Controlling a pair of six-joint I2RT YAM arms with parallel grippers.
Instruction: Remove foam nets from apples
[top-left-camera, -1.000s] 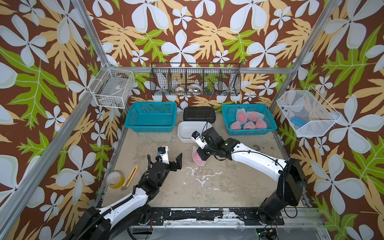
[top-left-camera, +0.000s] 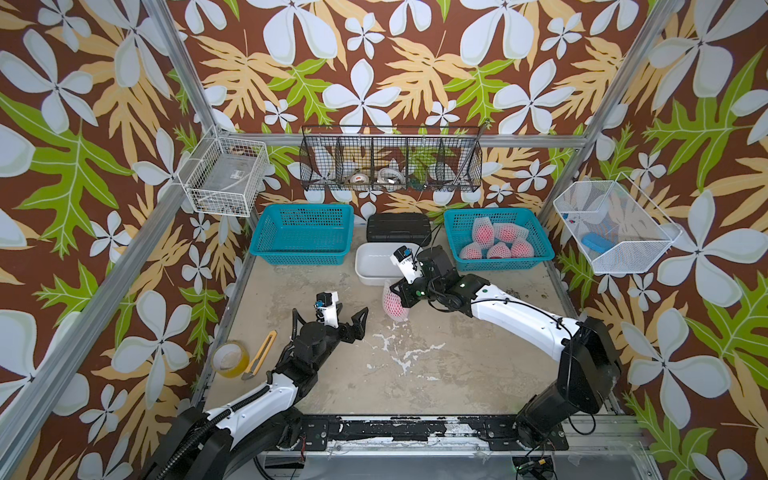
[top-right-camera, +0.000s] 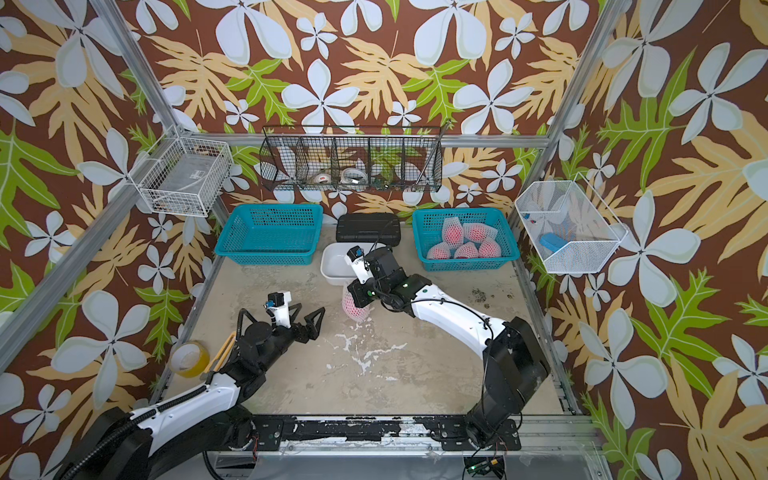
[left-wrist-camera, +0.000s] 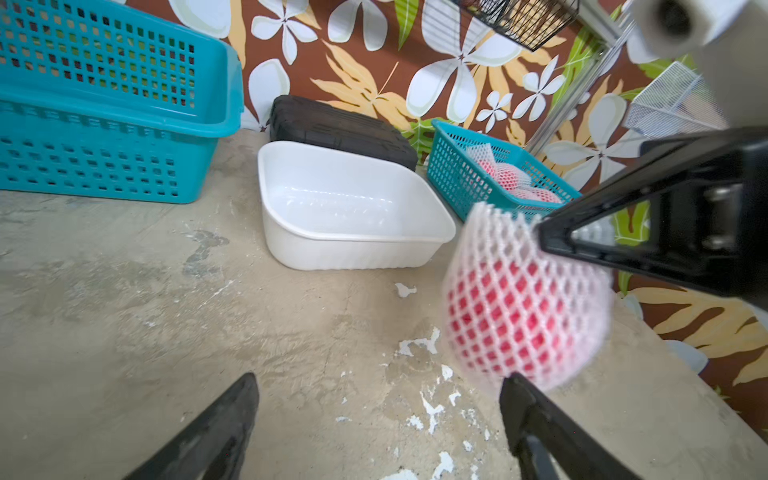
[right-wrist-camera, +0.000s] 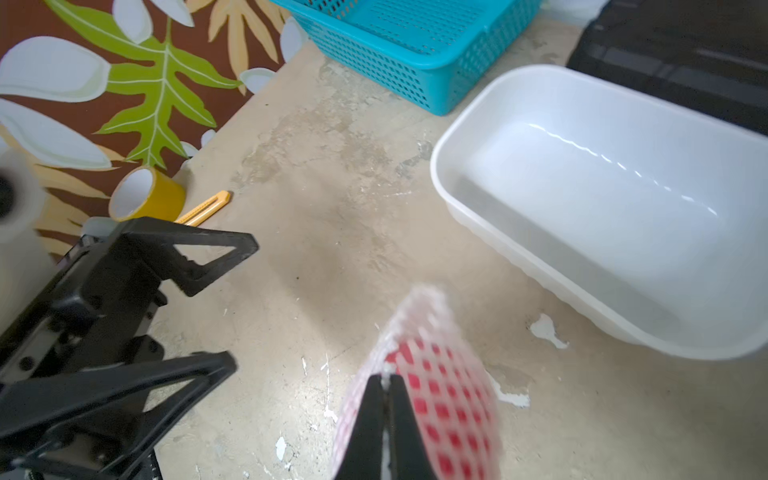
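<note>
My right gripper (top-left-camera: 401, 294) is shut on the white foam net of a red apple. The netted apple (left-wrist-camera: 524, 308) hangs below and beside its fingertips in the left wrist view, seemingly clear of the table. The right wrist view has the shut fingers (right-wrist-camera: 376, 428) in front of the netted apple (right-wrist-camera: 448, 392), pinching thin net; the exact grip is blurred. To the left, my left gripper (top-left-camera: 360, 321) stands open and empty, apart from the apple. More netted apples (top-left-camera: 497, 240) lie in the right teal basket (top-left-camera: 545, 254).
Behind the held apple stands an empty white tub (left-wrist-camera: 352, 249). The left teal basket (top-left-camera: 302, 257) is empty. A black case (top-left-camera: 398, 216) lies at the back. Yellow tape (top-left-camera: 232, 358) and an orange cutter (top-left-camera: 260, 356) rest at the left edge. The front of the table is bare.
The right gripper moved with the netted apple a little toward the tub. My left gripper edged slightly right. The basket apples have not moved.
</note>
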